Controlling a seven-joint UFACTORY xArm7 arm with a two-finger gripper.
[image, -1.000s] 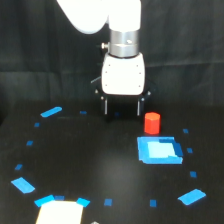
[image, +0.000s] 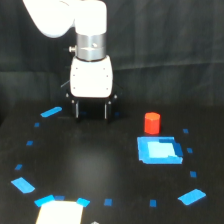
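Observation:
My gripper (image: 92, 109) hangs over the left half of the dark table. Its dark fingers stand wide apart, so it is open, with nothing visible between them. Off to its right, a red block (image: 152, 123) stands just behind a blue square tray (image: 142, 150). A pale patch (image: 162, 150) shows inside the tray. The gripper is clear of both block and tray. How high the fingertips are above the table is hard to judge.
Blue tape strips (image: 191, 197) and small blue squares mark the table's outer area. At the bottom left, a bright whitish object (image: 60, 213) is cut off by the frame edge. The table's middle is bare; a dark curtain (image: 170, 60) hangs behind.
The arm and gripper have moved left, away from above the red block's side. Its fingers remain apart. The red block and blue tray look unmoved.

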